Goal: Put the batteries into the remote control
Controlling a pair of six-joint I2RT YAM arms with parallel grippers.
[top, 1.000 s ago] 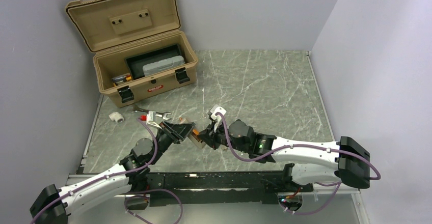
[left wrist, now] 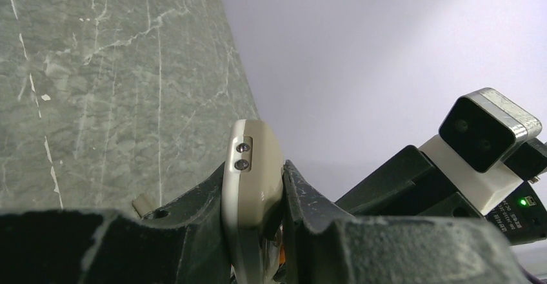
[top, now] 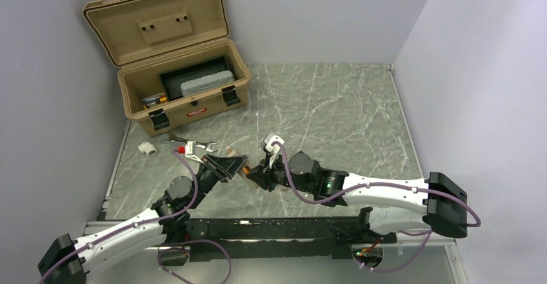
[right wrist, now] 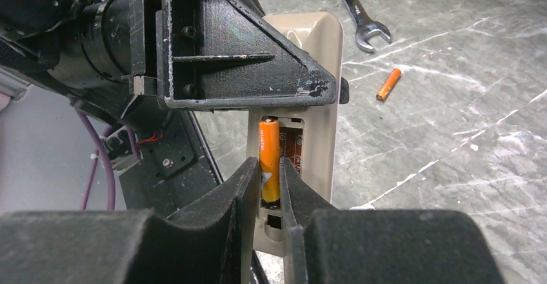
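Observation:
The beige remote is held upright with its battery compartment facing the right wrist camera. My left gripper is shut on it, seen edge-on in the left wrist view. An orange battery sits in or at the left slot of the compartment; the other slot shows bare. My right gripper has its fingertips at this battery's lower part, part open; whether they grip it is unclear. A second orange battery lies on the table beyond the remote.
A wrench and a white object lie at the left of the table. An open toolbox stands at the back left. The back right of the table is clear.
My right gripper has shifted very slightly at the remote; otherwise the arms, remote and surroundings look unchanged in the top view.

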